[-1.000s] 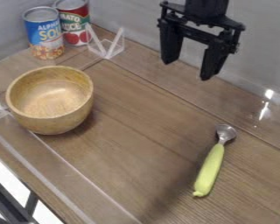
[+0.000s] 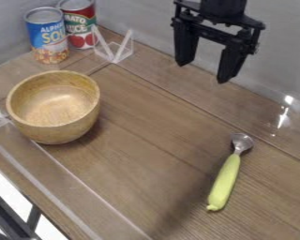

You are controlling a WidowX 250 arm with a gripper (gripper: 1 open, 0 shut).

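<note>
My black gripper [image 2: 206, 58] hangs open at the top right, above the back of the wooden table, with nothing visible between its fingers. On the table at the lower right lies a utensil with a yellow-green handle [image 2: 224, 181] and a small metal end. A wooden bowl [image 2: 53, 124] stands at the left.
An Alphabet soup can [image 2: 49, 39] and a tomato can [image 2: 79, 23] stand at the back left, near clear plastic stands [image 2: 112, 49]. The middle of the table [image 2: 150, 127] is clear. A pale wall runs behind.
My gripper has shifted very slightly upward and to the right. The objects on the table have not moved.
</note>
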